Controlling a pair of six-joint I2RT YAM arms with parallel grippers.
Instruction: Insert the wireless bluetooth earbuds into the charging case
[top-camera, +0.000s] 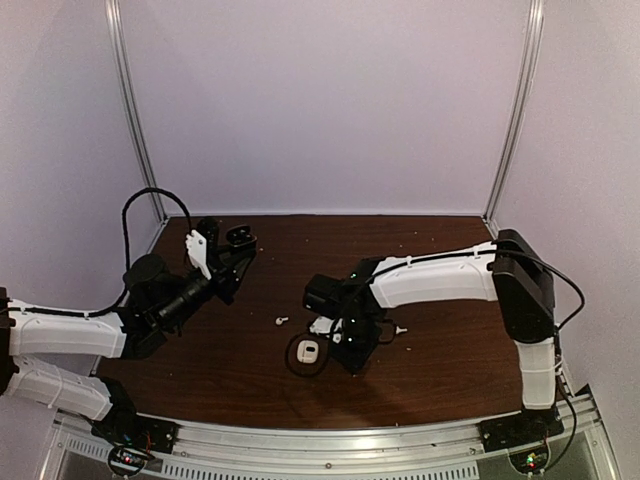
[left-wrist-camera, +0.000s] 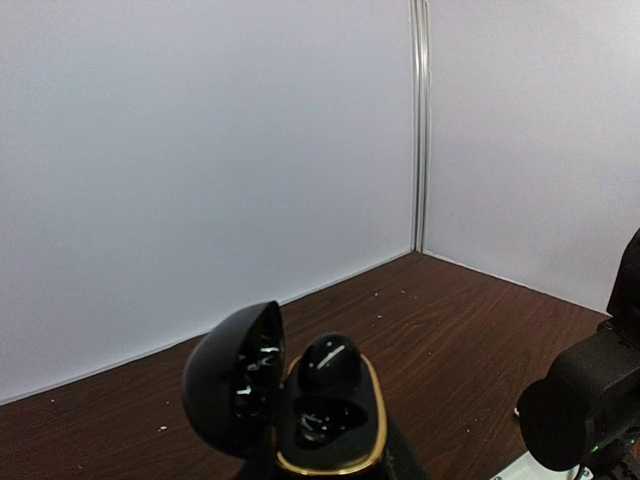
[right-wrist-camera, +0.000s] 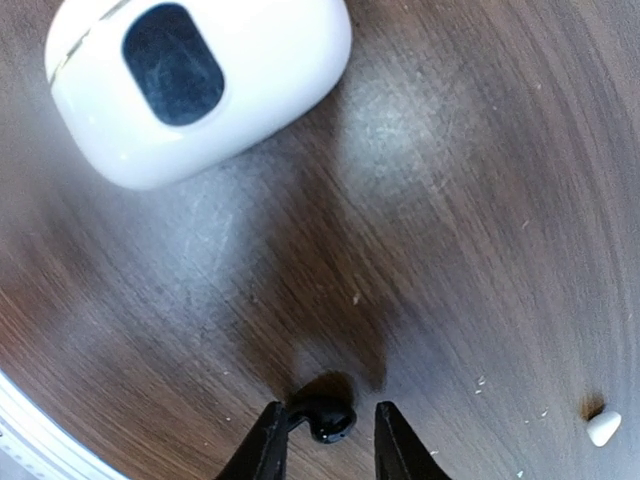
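My left gripper (top-camera: 236, 268) is raised at the left, shut on an open black charging case (left-wrist-camera: 330, 440) with gold trim; its lid (left-wrist-camera: 225, 385) is flipped up. One side of the case shows a glossy black shape, the other a hollow. My right gripper is low over the table, open, its two fingertips either side of a black earbud (right-wrist-camera: 325, 418) lying on the wood.
A white charging case (right-wrist-camera: 200, 70) lies closed near my right gripper. A small white earbud (top-camera: 281, 320) lies left of it; another white piece (top-camera: 400, 330) is to the right. The back of the table (top-camera: 330, 240) is clear.
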